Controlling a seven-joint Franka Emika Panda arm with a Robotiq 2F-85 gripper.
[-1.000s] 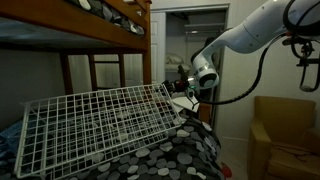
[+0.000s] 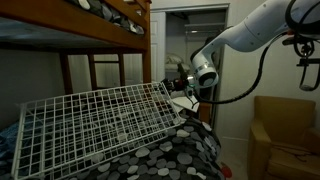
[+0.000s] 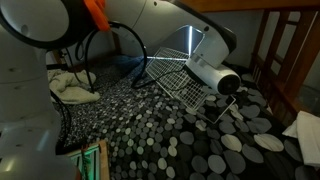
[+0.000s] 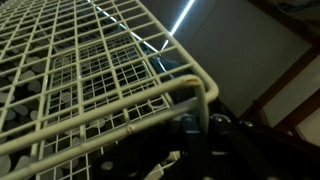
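A white wire rack point(image 2: 95, 128) stands tilted on the bed, filling the left of the first exterior view. Its upper right corner is at my gripper point(image 2: 176, 86). In the wrist view the rack's wire grid point(image 4: 90, 55) spreads across the left, and its bent corner wire runs down to my dark gripper, which looks shut on that wire. The fingertips are dark and partly hidden, so the exact contact is hard to see. From the second exterior view the rack point(image 3: 172, 70) shows behind the arm.
A dark blanket with grey dots point(image 3: 150, 135) covers the bed under the rack. Above it hangs an upper bunk with a wooden rail point(image 2: 70, 36). A brown armchair point(image 2: 285, 135) stands at the right, and a cable loops beneath the arm.
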